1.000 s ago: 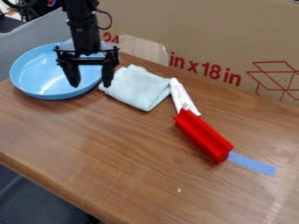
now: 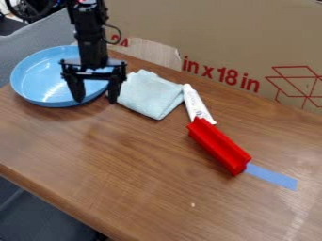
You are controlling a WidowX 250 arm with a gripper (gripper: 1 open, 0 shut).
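My black gripper (image 2: 96,89) hangs low at the upper left, fingers open, over the right part of a light blue round tray (image 2: 36,77) and beside the left edge of a folded pale cloth (image 2: 152,96). Whether its tips touch either one is unclear.
A red bar-shaped object (image 2: 217,145) lies on the wooden table right of centre, with a white item (image 2: 197,104) behind it and a blue tape strip (image 2: 270,176) at its right. A cardboard box (image 2: 251,56) stands along the back. The front of the table is clear.
The gripper has come down slightly toward the tray's right side and the cloth since about a second ago. The other objects look unmoved.
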